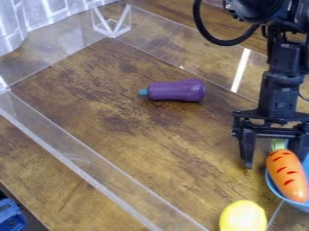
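My black gripper [270, 144] hangs at the right edge, pointing down, open, its fingers just above the top of an orange toy carrot [287, 173]. The carrot lies in a blue bowl [302, 164] that the frame edge cuts off. A purple eggplant [175, 90] lies on the wooden surface in the upper middle, and a yellow lemon-like object [243, 217] sits at the bottom edge.
Clear plastic walls [72, 149] border the work area on the left and back. A blue object [9, 215] lies outside at the lower left. The middle and left of the wooden floor are free.
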